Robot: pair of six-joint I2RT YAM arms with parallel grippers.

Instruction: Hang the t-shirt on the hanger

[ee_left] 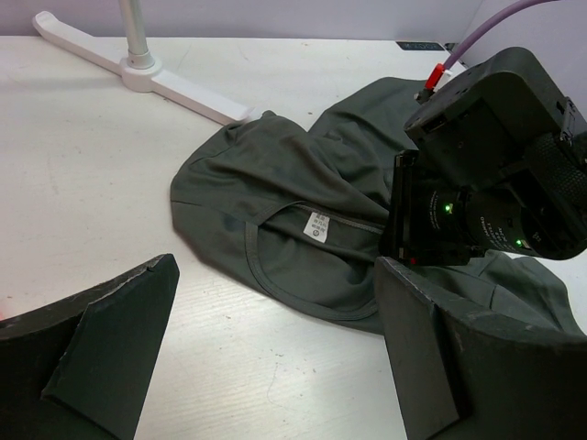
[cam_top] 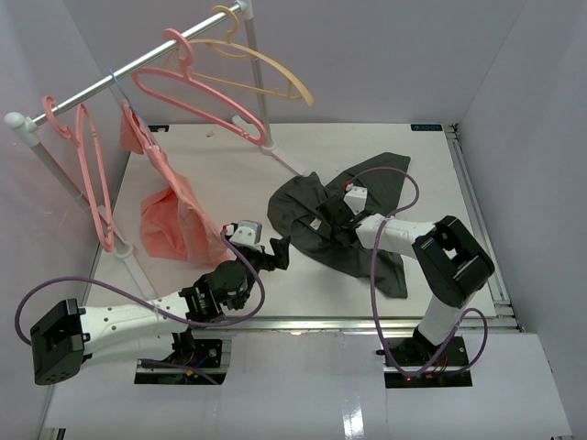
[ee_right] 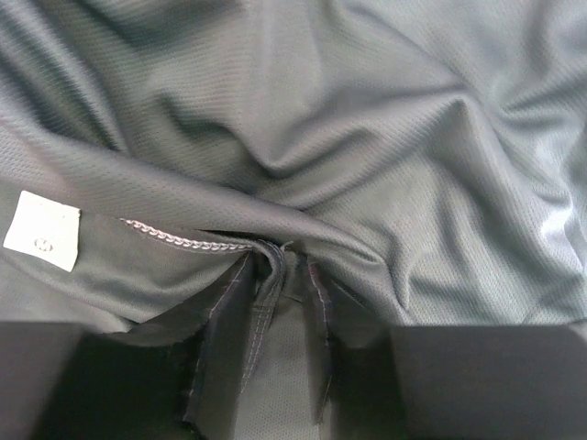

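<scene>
A dark grey-green T-shirt lies crumpled on the right of the table, its white label showing near the neckline. My right gripper is down on the shirt beside the label; in its wrist view the fingertips sit close together at a seam, and whether they grip cloth is unclear. My left gripper hangs over the table's left-centre, left of the shirt, open with nothing between its fingers.
A rail at the left carries pink hangers, a yellow hanger and pink cloth on a blue hanger. Bare table lies between the pink cloth and the dark shirt.
</scene>
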